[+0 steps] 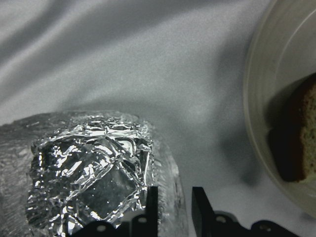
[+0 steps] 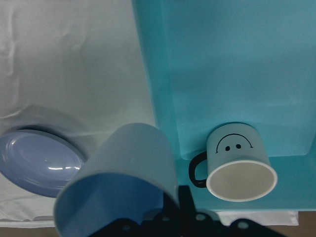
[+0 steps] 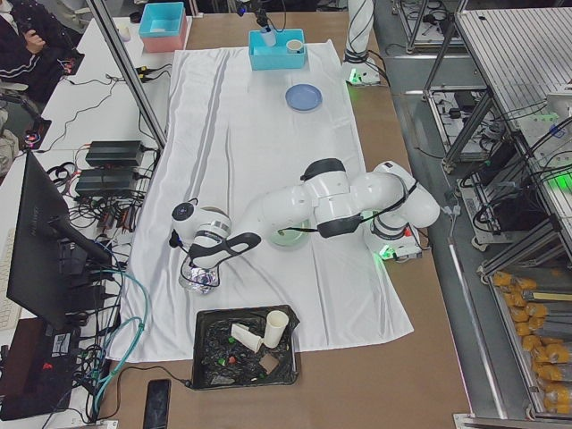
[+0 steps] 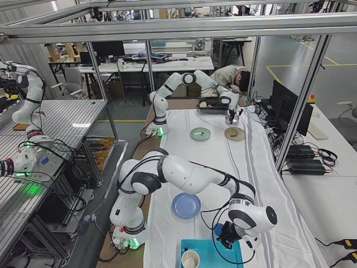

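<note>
My right gripper is shut on a pale blue cup (image 2: pixel 123 148), held over the edge of a blue bin (image 2: pixel 237 74), beside a white smiley mug (image 2: pixel 239 180) standing inside. A blue plate (image 2: pixel 37 158) lies on the cloth outside the bin. My left gripper stands open, low over a foil-covered clear container (image 1: pixel 89 173), near its right rim. A plate with a slice of bread (image 1: pixel 306 133) is at the right in the left wrist view.
A green plate (image 4: pixel 199 134) lies near the left arm, partly hidden in the left camera view. A black tray (image 3: pixel 246 371) with cups sits at the near end of the table. The middle of the cloth (image 3: pixel 250 134) is clear.
</note>
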